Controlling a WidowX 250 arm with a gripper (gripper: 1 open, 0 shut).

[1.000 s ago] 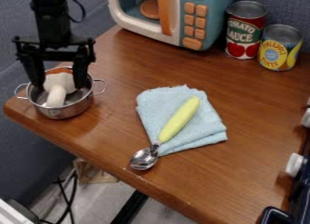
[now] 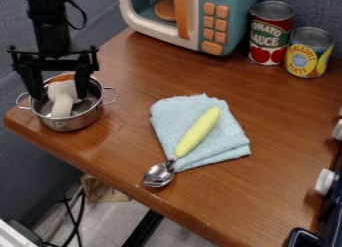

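Note:
A black gripper reaches down from the upper left into a steel pot with two handles at the table's left edge. A pale, cream-coloured object is inside the pot, between or beside the fingers; whether they grip it I cannot tell. A yellow-handled piece lies on a folded light-blue cloth, with a metal spoon at its lower end.
A toy microwave stands at the back, beside a tomato sauce can and a yellow can. A black appliance lines the right edge. The middle of the table is occupied by the cloth and spoon.
My gripper has shifted slightly within and above the pot over the last second; the other things have stayed in place.

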